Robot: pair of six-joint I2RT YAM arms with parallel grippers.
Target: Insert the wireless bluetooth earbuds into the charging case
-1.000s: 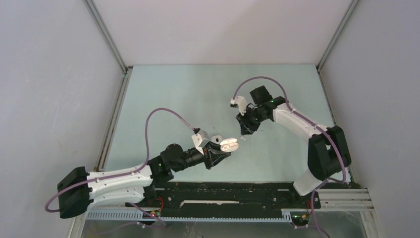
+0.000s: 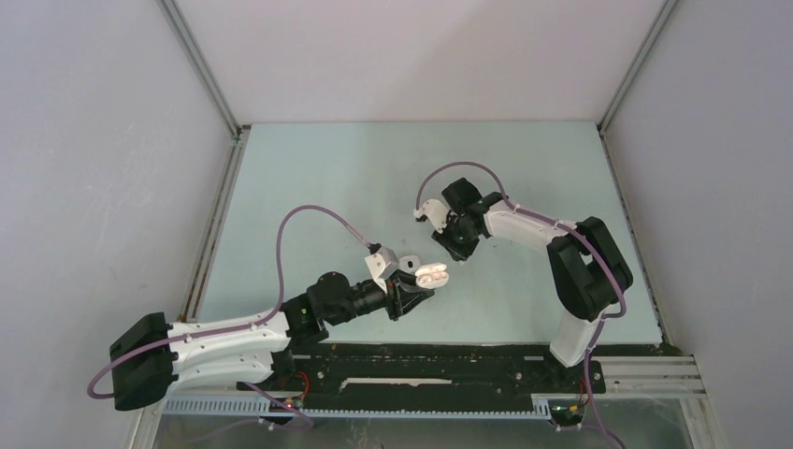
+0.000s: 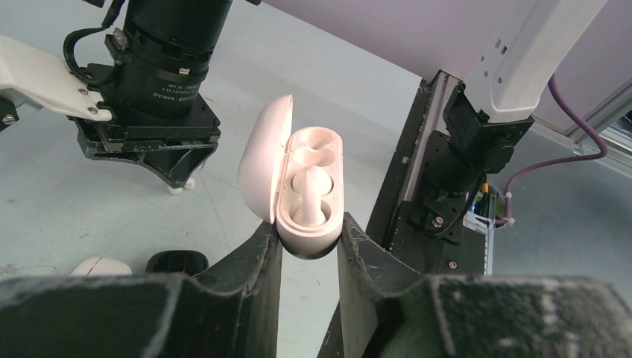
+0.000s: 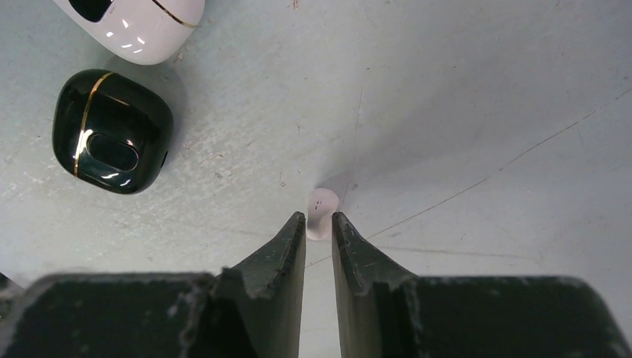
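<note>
A white charging case [image 3: 308, 194] with its lid up is held upright in my left gripper, which is shut on it; one earbud [image 3: 311, 194] shows in a lower well, while the upper wells look empty. In the right wrist view a small white earbud [image 4: 323, 212] lies on the table just beyond the fingertips of my right gripper, whose fingers stand a narrow gap apart. Whether they touch the earbud I cannot tell.
A black case [image 4: 112, 130] and a white case [image 4: 145, 30] lie on the table near the right gripper. The pale table [image 2: 318, 168] is clear at the back left.
The right arm has moved toward the front left of the table, over the small earbud. The left arm and the case in it are almost still.
</note>
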